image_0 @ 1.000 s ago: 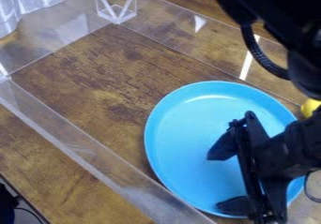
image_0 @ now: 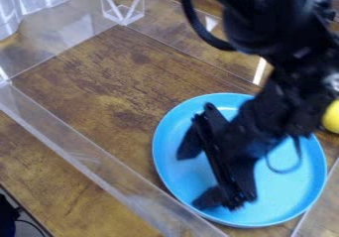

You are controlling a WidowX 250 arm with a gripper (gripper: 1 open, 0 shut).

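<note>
A black robot gripper (image_0: pixel 209 170) hangs low over a light blue plate (image_0: pixel 177 188) at the lower right, its fingers spread apart with no object visible between them. The gripper and arm hide much of the plate's middle and right side, and the arm is somewhat blurred.
A yellow object (image_0: pixel 328 115) is partly visible at the right edge behind the arm. Clear plastic walls (image_0: pixel 79 152) enclose the wooden table (image_0: pixel 113 97), whose left and upper-left part is bare. A white cloth (image_0: pixel 20 3) is at the top left.
The arm and gripper have moved left and up across the plate, covering more of its middle. More of the yellow object shows at the right than a second ago.
</note>
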